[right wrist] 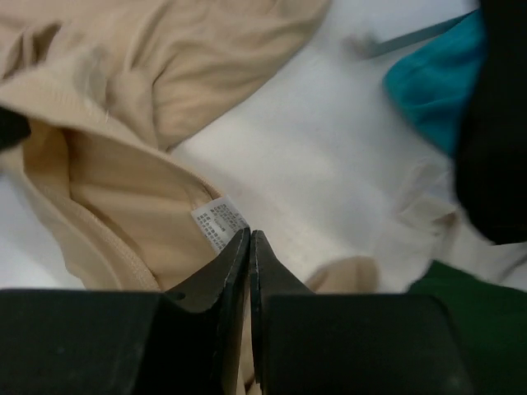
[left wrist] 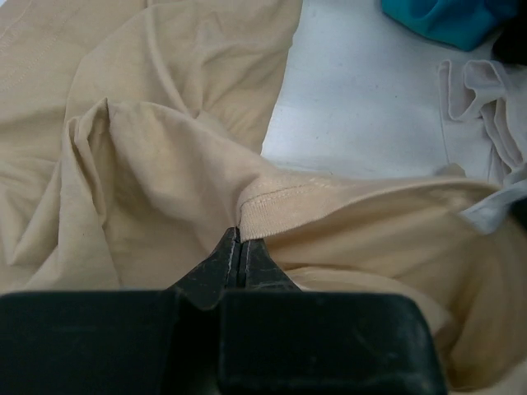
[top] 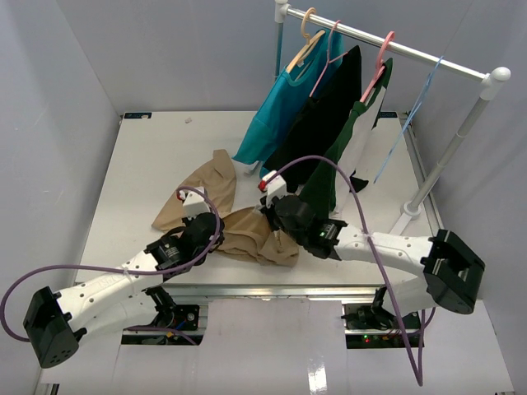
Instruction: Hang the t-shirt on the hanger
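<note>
A tan t-shirt [top: 193, 177] lies crumpled on the white table, its near part lifted between my grippers. My left gripper is shut on the hem of the tan fabric [left wrist: 173, 164]. My right gripper is shut on the shirt at a white label [right wrist: 218, 220] along its edge. A rack [top: 387, 52] at the back right carries hanging garments on hangers and an empty blue hanger [top: 412, 111] at its right end.
Teal [top: 272, 123], black [top: 305, 140] and dark green [top: 333, 164] garments hang low, close beside my right gripper. The rack's post [top: 449, 152] stands at the right. The table's back left is clear.
</note>
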